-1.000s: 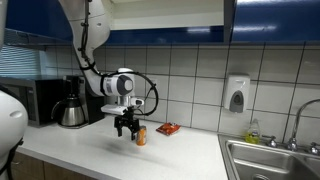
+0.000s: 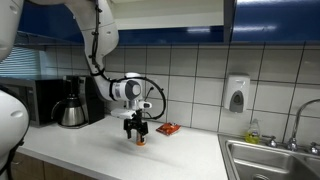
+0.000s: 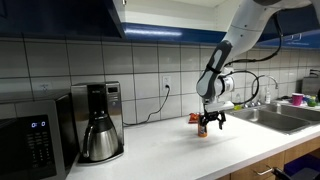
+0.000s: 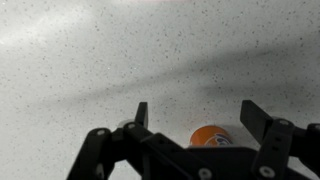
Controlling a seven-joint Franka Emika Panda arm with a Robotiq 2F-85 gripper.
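Observation:
An orange object with a round top [image 4: 210,137] stands on the pale speckled counter [image 4: 60,60]; the wrist view shows its top near the lower edge, partly covered by the gripper's body. My gripper is open, its two dark fingers wide apart with bare counter showing between the tips. In exterior view 1 the gripper [image 2: 136,129] is low over the counter, and the orange object [image 2: 141,141] shows just beside and below it. From exterior view 2 the orange object [image 3: 202,131] appears close to the gripper's left side. Whether they touch, I cannot tell.
Behind lies a red-orange packet [image 2: 168,128] near the tiled wall. A coffee maker [image 3: 98,120] and a microwave [image 3: 38,132] stand at one end, a sink [image 2: 260,160] at the other. The packet lies on the counter between the arm and the sink.
In exterior view 1 my gripper has shifted slightly right, closer to the orange object, which it now partly hides. The object itself appears to stay in place.

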